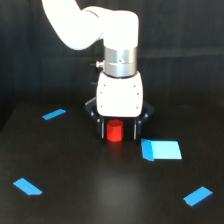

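A small red cube [115, 131] rests on the black table near the middle of the camera view, its top in full view just below the white gripper body. My gripper [119, 133] points down from above, with one dark fingertip left of the cube and the other to its right. The fingers look spread, and a dark gap shows between the cube and the right finger. Whether the left finger touches the cube is hard to make out. To the right lies a flat light blue square [167, 150] with a darker blue strip [147, 150] along its left edge.
Blue tape pieces mark the table: one at the far left [54, 114], another at the near left [27, 187], and a third at the near right [198, 196]. The front of the black table is clear. A dark curtain hangs behind.
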